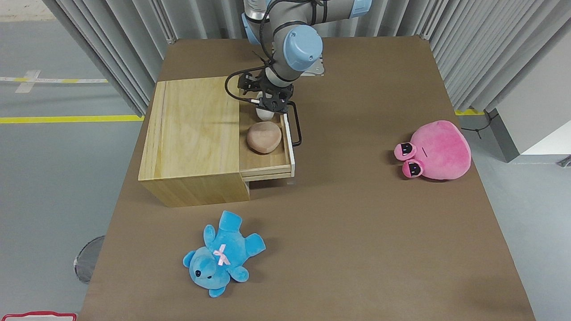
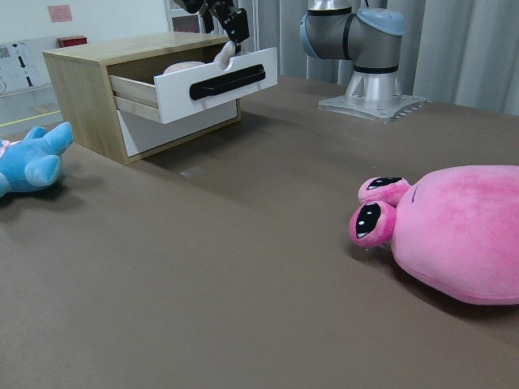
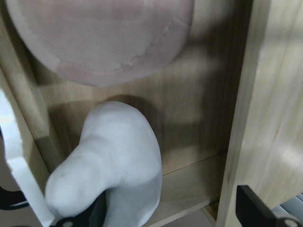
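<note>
My gripper (image 1: 265, 93) is down at the back end of the open drawer (image 1: 266, 171) of a light wood cabinet (image 1: 190, 128). A white soft object (image 3: 120, 151) lies there, bunched against one dark finger in the wrist view; I cannot tell whether the fingers are shut on it. A round pale pink-beige object (image 1: 263, 136) rests in the drawer, nearer the front view's camera than the white one.
A blue teddy bear (image 1: 225, 256) lies on the brown table below the cabinet in the front view. A pink plush toy (image 1: 436, 151) sits at the table's right edge. The middle and right of the tabletop between them are clear.
</note>
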